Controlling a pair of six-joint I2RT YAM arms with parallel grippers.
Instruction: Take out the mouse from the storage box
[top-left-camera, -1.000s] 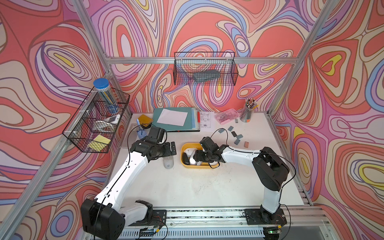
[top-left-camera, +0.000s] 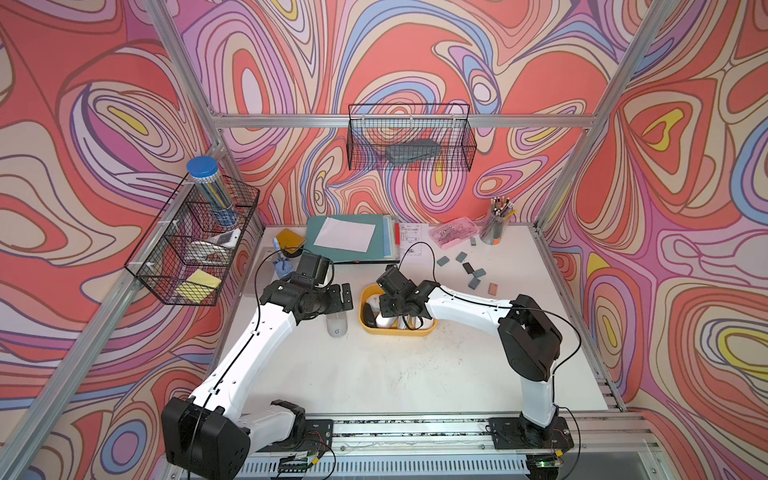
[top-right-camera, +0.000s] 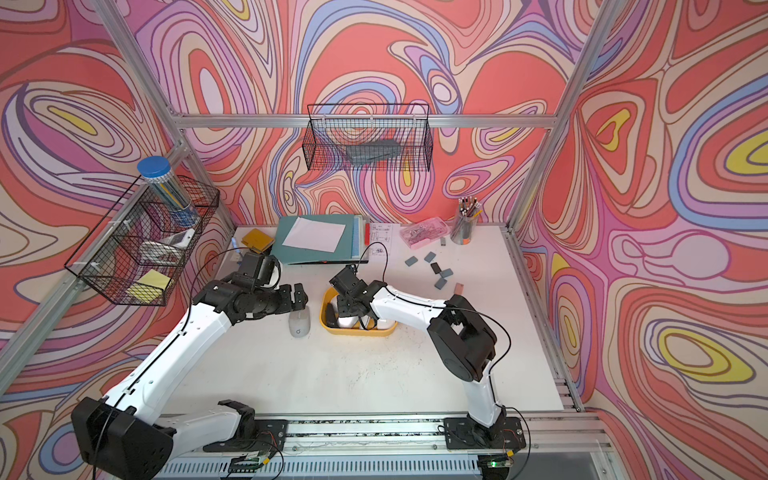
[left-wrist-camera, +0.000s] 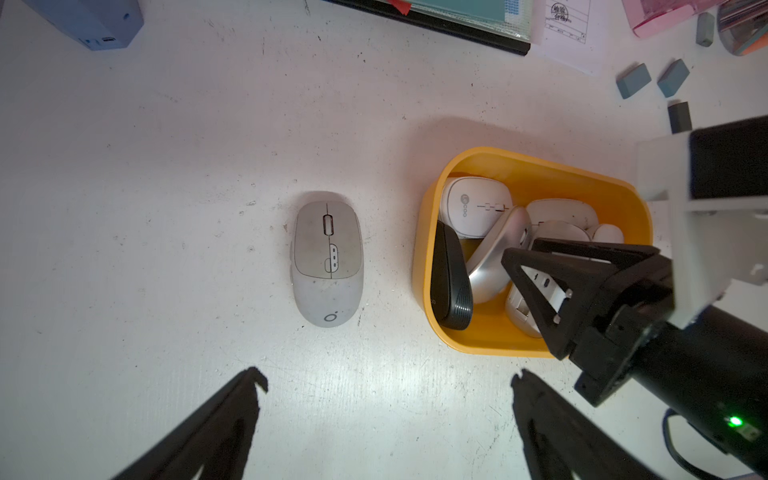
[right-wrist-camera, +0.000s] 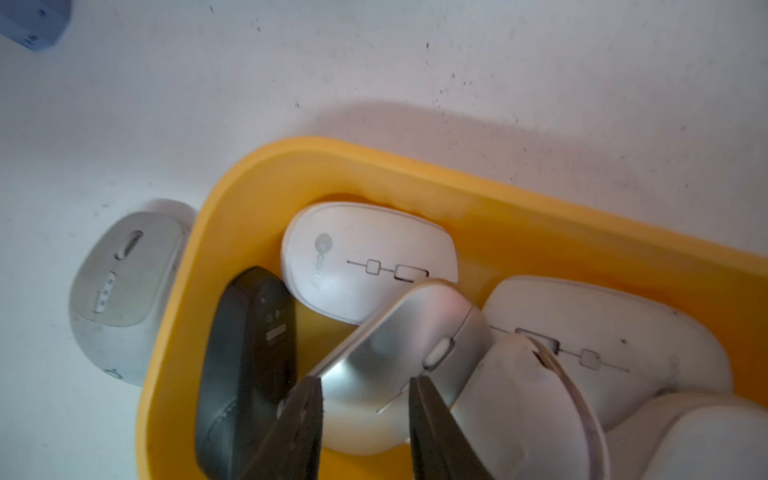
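Note:
The yellow storage box holds several white and silver mice and a black item. In the right wrist view, a tilted silver mouse leans among the others. My right gripper is over the box, its fingers a short gap apart with the silver mouse showing between them; whether they press on it cannot be told. A grey mouse lies on the table left of the box. My left gripper is open and empty above that side of the table.
Folders, a pink box and a pen holder stand at the back. Small grey blocks lie to the right. The front table area is bare. The right arm reaches across the box's right end.
My right gripper shifted left within the last second. The box slid very slightly left and back. The left arm stayed still.

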